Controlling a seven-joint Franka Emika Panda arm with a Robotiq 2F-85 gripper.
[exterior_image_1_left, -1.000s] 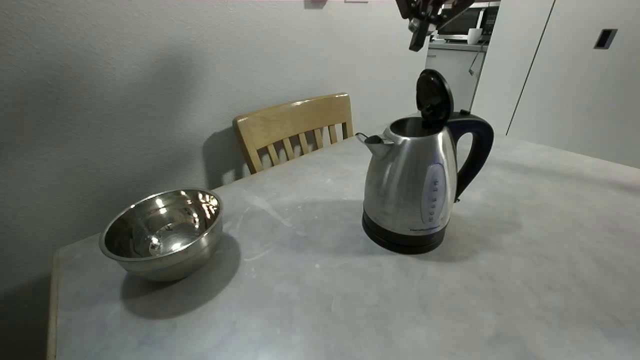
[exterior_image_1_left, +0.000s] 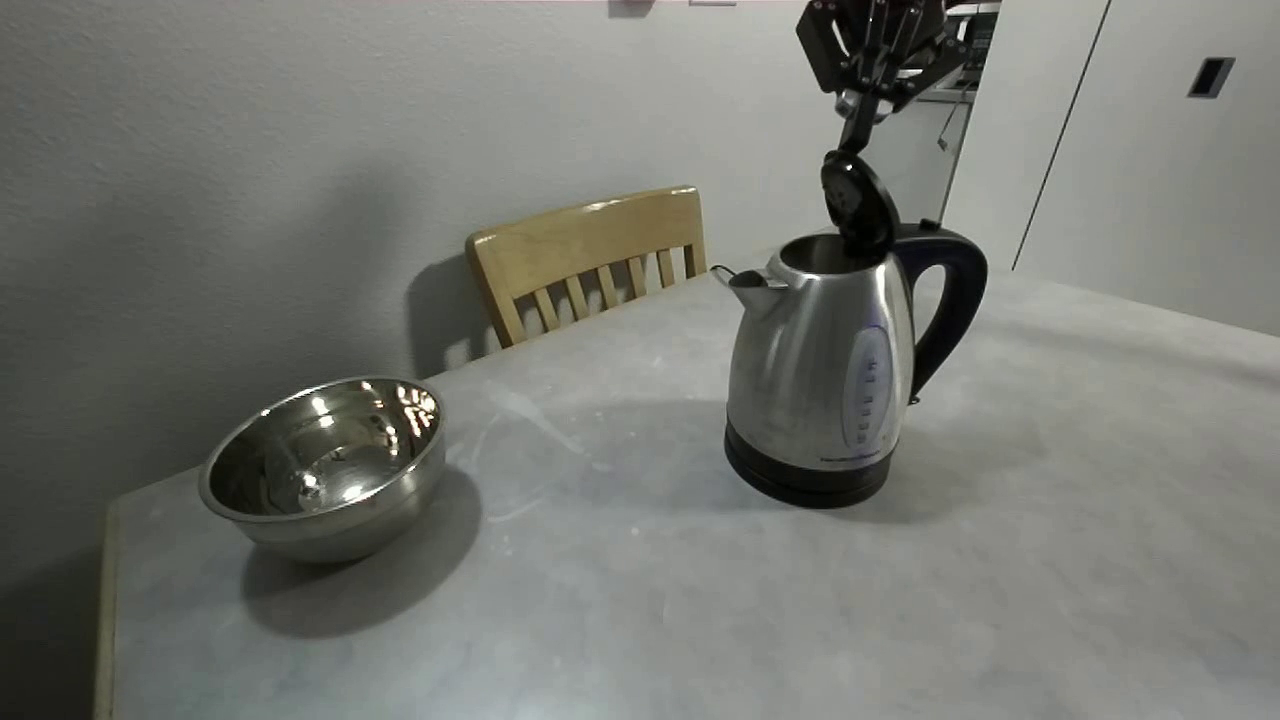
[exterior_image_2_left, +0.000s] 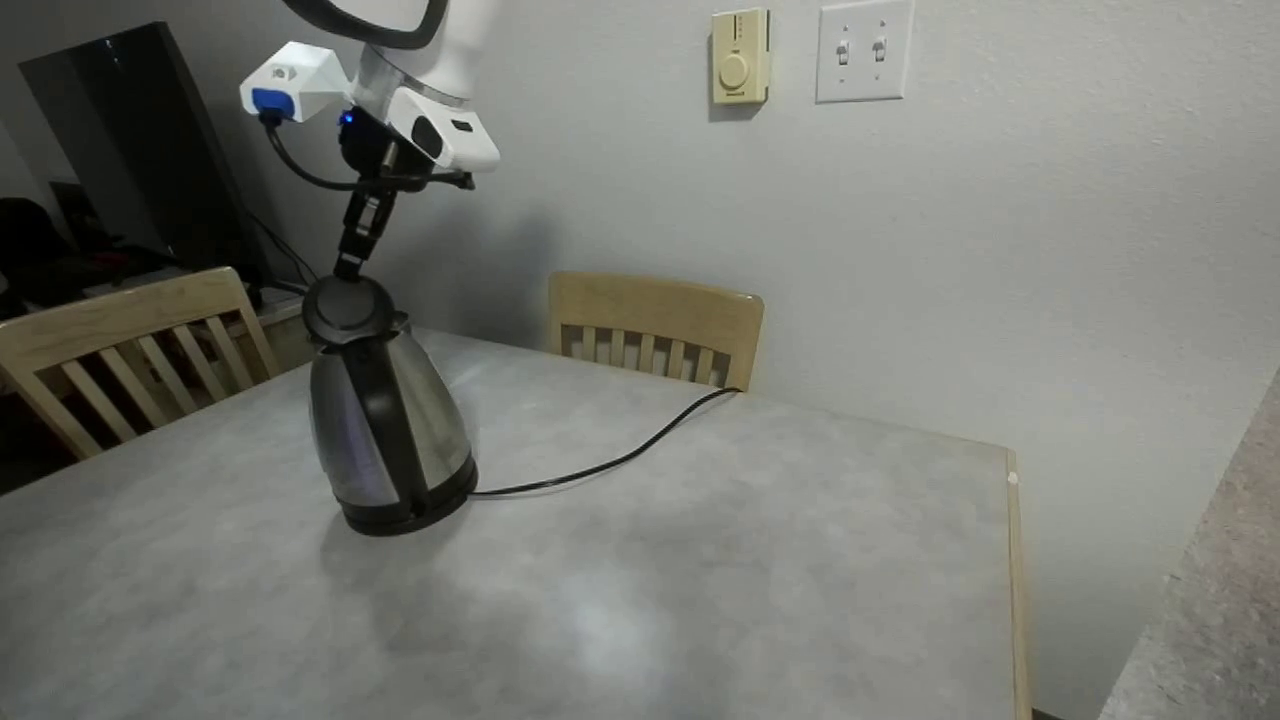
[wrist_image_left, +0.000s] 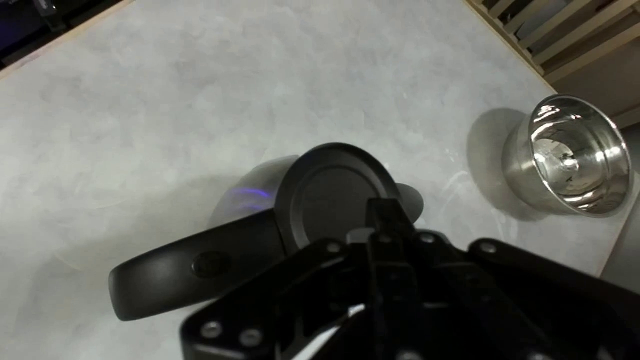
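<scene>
A steel electric kettle (exterior_image_1_left: 810, 372) with a black base and black handle (exterior_image_1_left: 960, 288) stands upright on the table. Its round black lid (exterior_image_1_left: 860, 206) is raised and leans forward over the opening, still hinged at the handle side. My gripper (exterior_image_1_left: 857, 134) is shut, its fingertips at the lid's upper edge and seemingly touching it. From above, in the wrist view, the closed fingertips (wrist_image_left: 387, 210) overlap the edge of the lid (wrist_image_left: 333, 192). Nothing shows between the fingers.
An empty steel bowl (exterior_image_1_left: 330, 468) sits near the table's far left corner. A black cord (exterior_image_2_left: 624, 456) runs from the kettle base across the table. Wooden chairs (exterior_image_2_left: 654, 314) stand along the table edges. The tabletop (exterior_image_1_left: 672, 612) in front is clear.
My gripper has come down from above onto the lid's upper edge. The lid, nearly upright before, now tips forward toward the spout. Kettle body and bowl have not moved.
</scene>
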